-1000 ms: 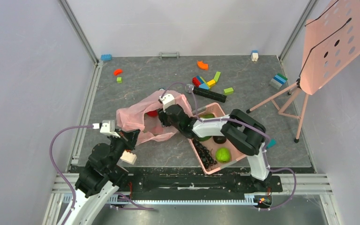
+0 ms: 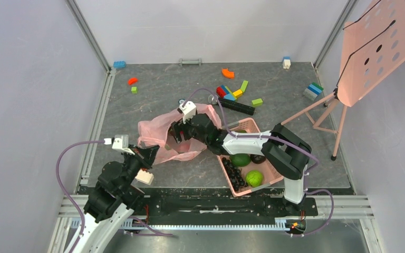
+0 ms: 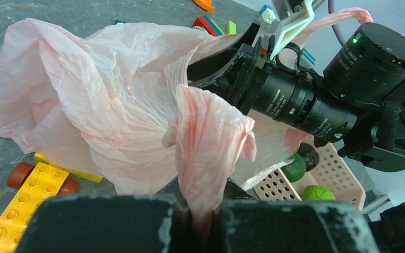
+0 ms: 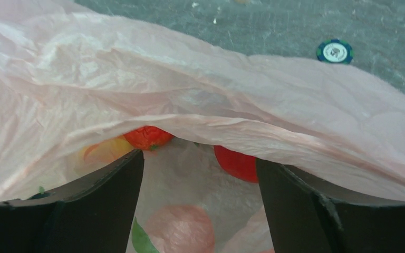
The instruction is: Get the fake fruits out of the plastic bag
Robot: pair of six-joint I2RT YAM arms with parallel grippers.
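Note:
The crumpled pink plastic bag (image 2: 150, 128) lies mid-table, its mouth toward my right arm. My left gripper is shut on a gathered fold of it, which rises between the fingers in the left wrist view. My right gripper reaches into the bag's mouth, fingers apart and nothing between the tips. Inside, the right wrist view shows a red tomato-like fruit (image 4: 148, 138) by the left finger and another red fruit (image 4: 235, 163) beside the right one, partly covered by the bag's edge. Closer in, a pinkish round shape (image 4: 182, 229) shows, with a green leaf (image 4: 142, 240).
A pink basket (image 2: 270, 178) under my right arm holds a green fruit (image 2: 254, 178), dark grapes (image 2: 233, 174) and others. Toy bricks (image 2: 237, 93) and a black cylinder (image 2: 236, 106) lie behind the bag. The tripod board (image 2: 382, 50) stands at the right.
The bag's near part and the basket have shifted slightly right. My right gripper rose a little in the bag's mouth. The left arm has stayed still.

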